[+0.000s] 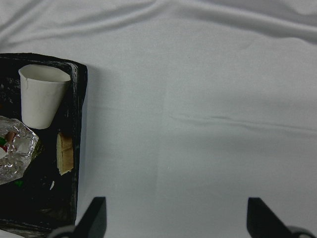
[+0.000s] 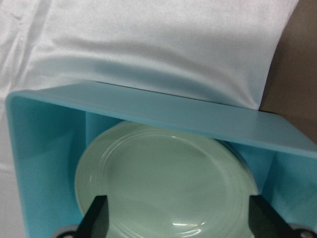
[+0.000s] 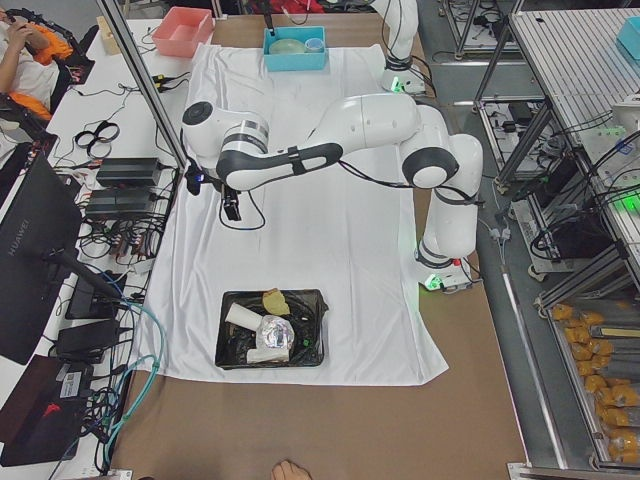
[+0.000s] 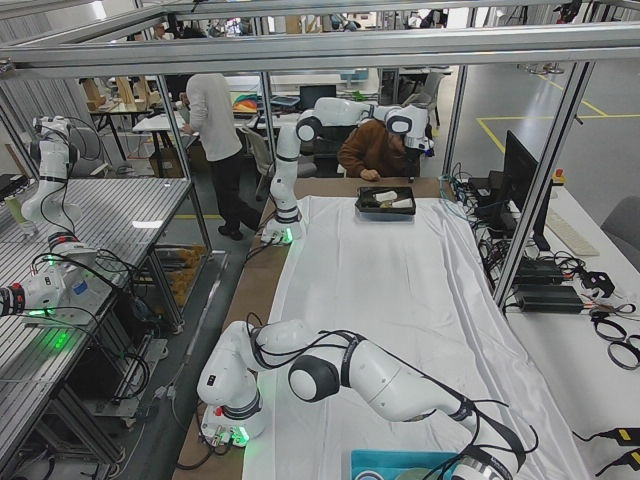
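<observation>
A black tray (image 3: 230, 340) sits on the white cloth, holding a white paper cup (image 1: 43, 99), crumpled foil (image 1: 17, 158), a bread piece (image 1: 65, 153) and a white piece (image 3: 275, 300). My left gripper hangs over the cloth short of the tray, open and empty. At the other end, my right gripper is open above a light blue bin (image 2: 44, 148) holding a pale green plate (image 2: 163, 178) and, in the camera left view, a blue cup (image 3: 314, 46).
The middle of the cloth (image 3: 290, 250) is clear. A side table with a monitor (image 3: 30, 260), cables and a pink bin (image 3: 183, 30) lines one side. A person in brown (image 4: 370, 150) is at the tray's end.
</observation>
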